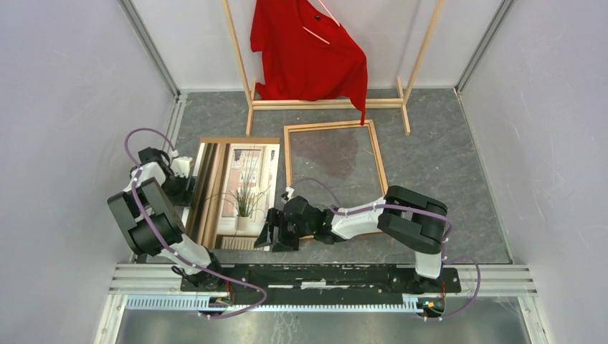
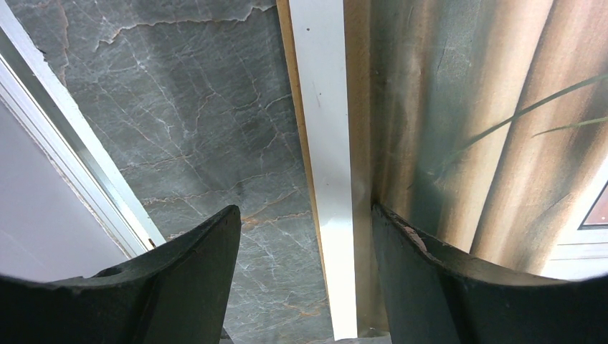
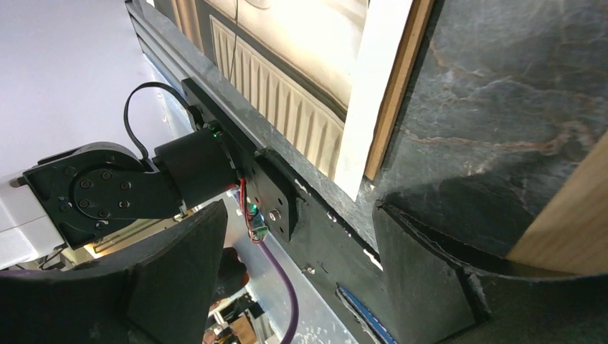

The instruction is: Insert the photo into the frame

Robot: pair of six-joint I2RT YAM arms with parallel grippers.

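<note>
The photo (image 1: 233,168), a print of a plant by a window, lies flat on a brown backing board (image 1: 240,140) at the left of the floor. To its right rests the empty wooden frame (image 1: 288,154). My left gripper is at the photo's left edge, fingers apart, with the white border (image 2: 326,136) showing between them. At the lower right corner of the photo hangs my right gripper, also open. Its fingers are well apart, the white corner just beyond them. Part of the wooden frame's near side is hidden under the right arm.
A wooden rack (image 1: 330,104) with a red shirt (image 1: 308,57) stands at the back. Walls close in both sides. Grey floor (image 1: 437,158) right of the wooden frame is clear. The black rail (image 1: 323,285) runs along the front.
</note>
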